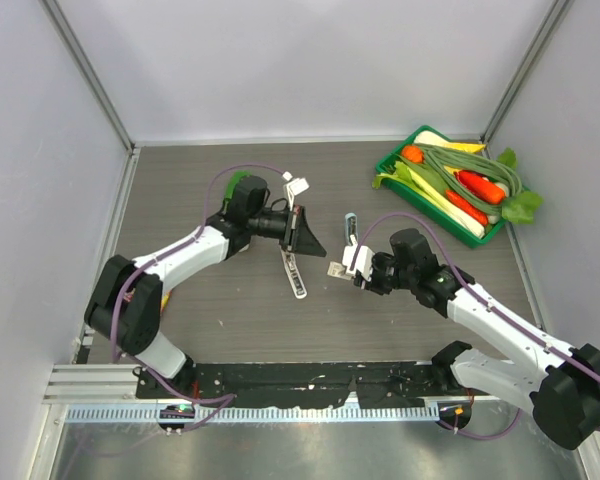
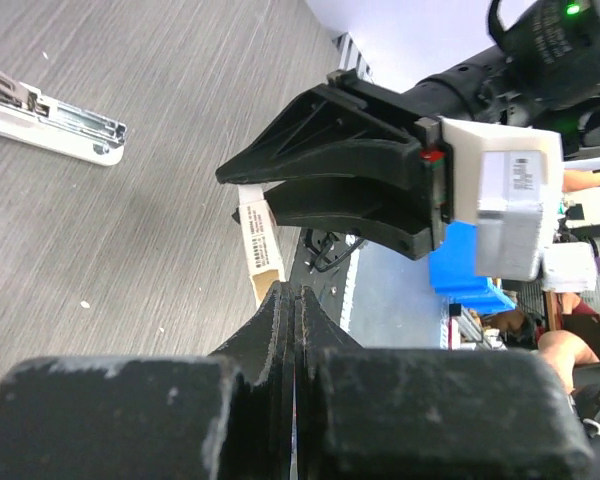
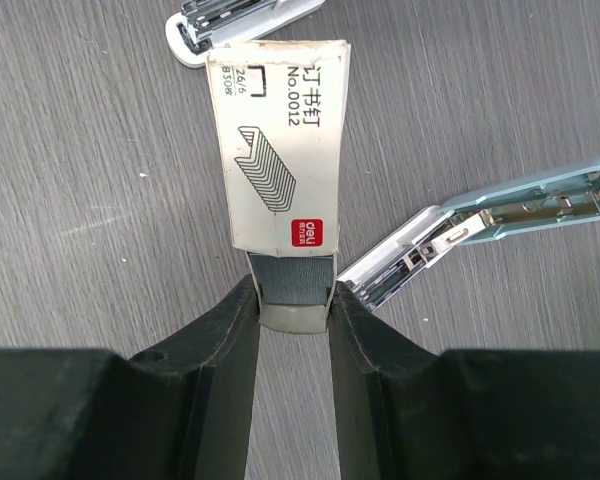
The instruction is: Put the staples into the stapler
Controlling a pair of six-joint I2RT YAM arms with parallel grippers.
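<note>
A white staple box (image 3: 280, 150) is held by my right gripper, shut on its end near the fingertips. Between the printed sleeve and that end shows a grey band of staples (image 3: 292, 278). My left gripper is shut with nothing between its fingers. In the left wrist view the box's hollow open end faces it, outside the fingers; from above, a small gap lies between left fingertips and box (image 1: 338, 271). A blue stapler (image 3: 550, 200) lies opened out on the table, and a white stapler (image 1: 294, 275) lies farther left.
A green basket of vegetables (image 1: 450, 185) stands at the back right. Leafy greens (image 1: 237, 185) show partly behind the left arm. Bare table (image 1: 325, 335) lies in front of the two grippers.
</note>
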